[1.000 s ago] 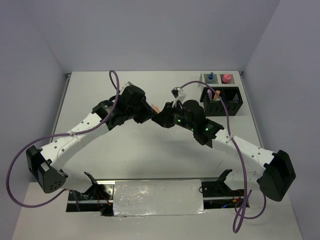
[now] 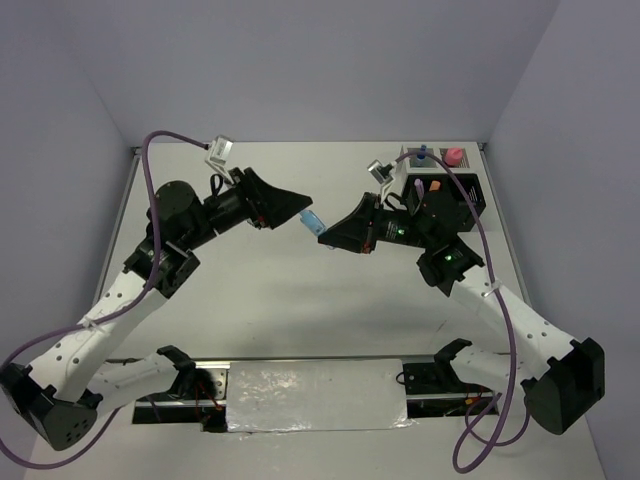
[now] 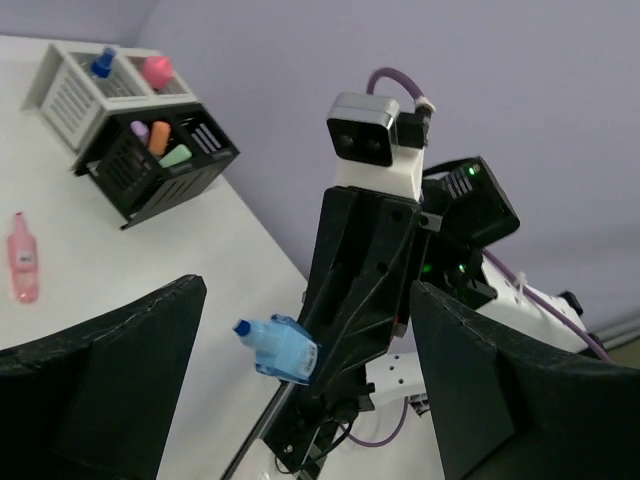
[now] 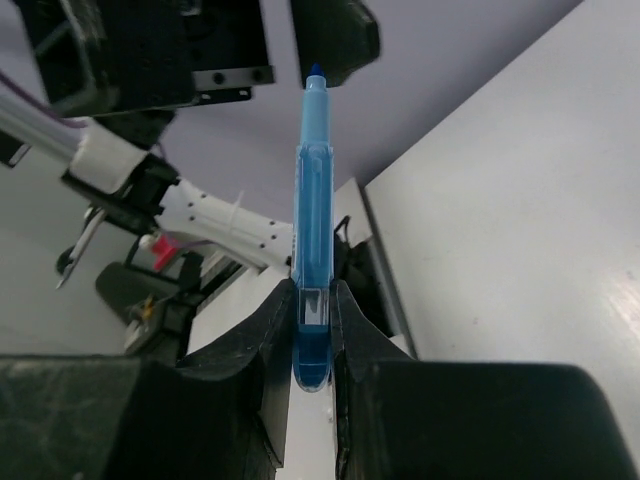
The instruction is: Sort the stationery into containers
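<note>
A blue marker (image 4: 312,220) is held roughly level in my right gripper, whose fingers are closed on it; in the top view it shows light blue at that gripper's tip (image 2: 328,236). My left gripper is open, just up and left of the marker in the top view, nothing between its fingers. A pink item (image 3: 24,258) lies on the table in the left wrist view. Black (image 3: 130,183) and white (image 3: 70,100) containers at the back right hold several stationery items.
The white table (image 2: 270,300) is largely clear below the arms, with grey walls around it.
My left gripper has drawn back up and left from the marker and opened. My right gripper, with the marker, has moved slightly right.
</note>
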